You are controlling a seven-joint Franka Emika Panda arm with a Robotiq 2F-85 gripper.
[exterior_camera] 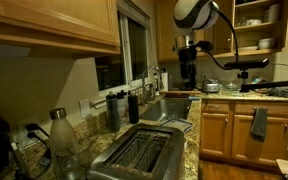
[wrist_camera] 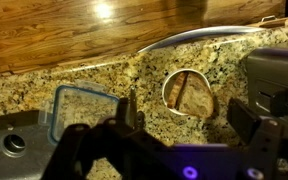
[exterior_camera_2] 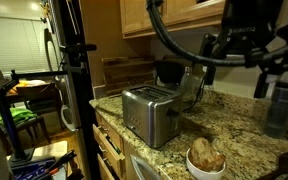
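A white bowl (wrist_camera: 168, 84) holding slices of brown bread (wrist_camera: 195, 97) rests on the speckled counter in the wrist view. High over it, my gripper is open, its two dark fingers (wrist_camera: 130, 108) well apart on either side of the bowl in the picture, with nothing held between them. The bread (exterior_camera_2: 205, 155) also shows in exterior view 2, piled above the bowl's rim near the counter's front. A metal toaster (exterior_camera_2: 152, 112) stands beside the bowl; its slotted top (exterior_camera: 144, 148) fills the foreground of exterior view 1. The bowl is hidden there.
A clear rectangular container (wrist_camera: 81, 112) lies on the other side of the bowl, close to the sink (wrist_camera: 14, 145). A translucent bottle (exterior_camera: 63, 135) with a metal cap stands against the wall near the toaster. Overhead cabinets (exterior_camera: 54, 20) hang along the wall. Bare counter surrounds the bowl.
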